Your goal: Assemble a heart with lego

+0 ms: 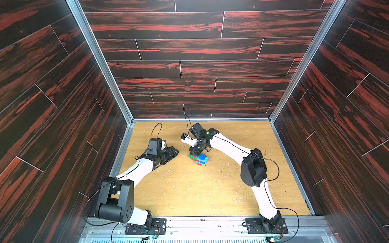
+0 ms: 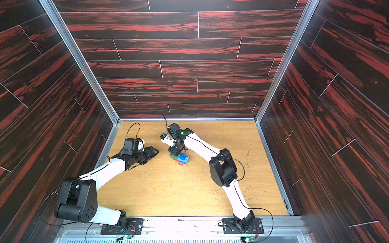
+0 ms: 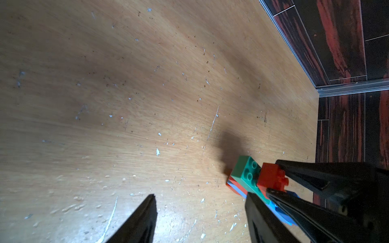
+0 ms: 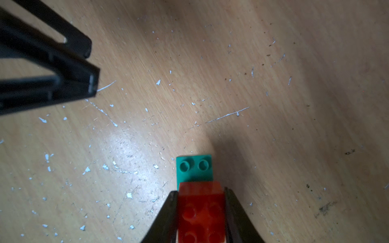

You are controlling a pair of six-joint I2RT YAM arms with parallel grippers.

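Observation:
A small lego assembly (image 1: 201, 161) of green, red and blue bricks rests on the table near the middle, a green brick (image 3: 248, 170) (image 4: 194, 166) on top. My right gripper is shut on a red brick (image 4: 201, 212) with studs, held at the green brick; whether it is seated there I cannot tell. My left gripper is open, to the left of the assembly, its fingers apart with only table between them. Part of the assembly is hidden behind the right gripper in the left wrist view.
The wooden table (image 1: 218, 190) is otherwise clear apart from small scratches and flecks. Dark walls with metal corner rails surround it. The two grippers are close together near the middle.

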